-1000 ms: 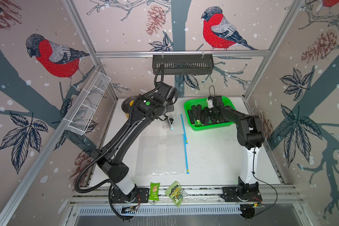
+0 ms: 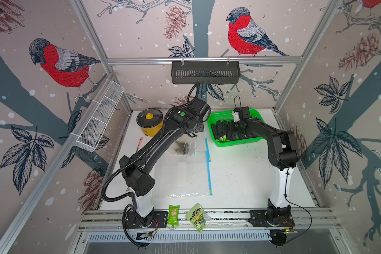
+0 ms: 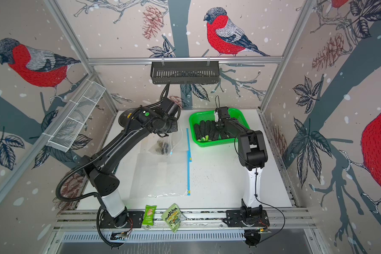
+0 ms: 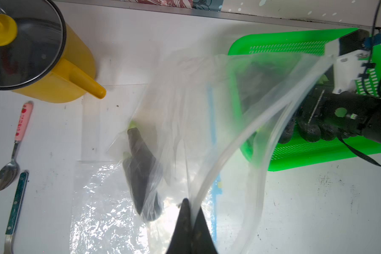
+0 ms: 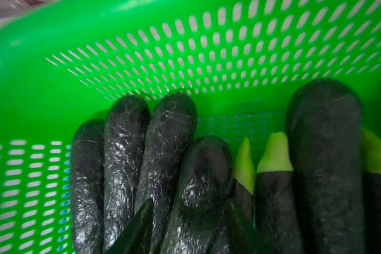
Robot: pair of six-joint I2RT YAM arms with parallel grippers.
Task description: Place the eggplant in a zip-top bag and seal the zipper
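In the left wrist view, my left gripper is shut on the rim of a clear zip top bag. The film rises and billows open towards the green basket. Two dark eggplants show through the film low in the bag. Over the green basket, my right gripper is part open, pointing down among loose eggplants. One eggplant lies in line with the gap between its fingers; whether they touch it cannot be told.
The green basket has high walls and several eggplants. Flat bags with blue zips cover the centre-left table. A yellow pot, a spoon and a green-handled utensil stand left. Front right is clear.
My left arm has swung to the right, and more of the bag with its dark contents shows below the gripper.
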